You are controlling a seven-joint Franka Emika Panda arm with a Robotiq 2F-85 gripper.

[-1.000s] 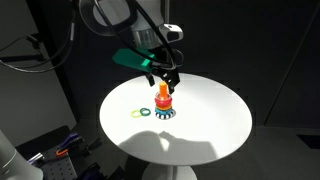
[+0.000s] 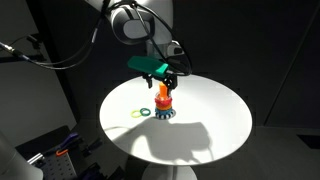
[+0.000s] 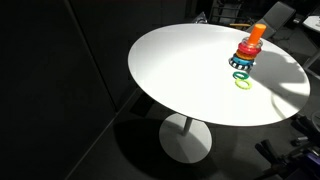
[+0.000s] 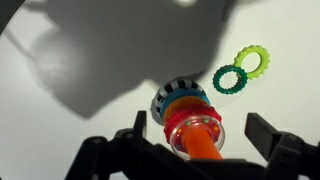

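Note:
On the white table stands a ring-stacking toy (image 2: 164, 104), upright, with an orange peg (image 3: 258, 32) on top and red, orange, blue and black-and-white rings beneath. In the wrist view its orange peg (image 4: 200, 143) shows between the two dark fingers. My gripper is open, with wide space between its fingers and nothing gripped. In exterior view 1 the gripper (image 2: 163, 83) hangs right at the peg's top. A teal ring (image 4: 230, 79) and a yellow-green ring (image 4: 254, 61) lie flat on the table beside the toy, almost touching each other.
The round white table (image 2: 215, 115) has a wide clear surface to the toy's right in exterior view 1. In exterior view 2 the toy stands near one side of the table (image 3: 190, 60). Dark floor and curtains surround it.
The arm has moved down and a little to the right, bringing the gripper closer to the toy's peg. The toy and loose rings have stayed in place.

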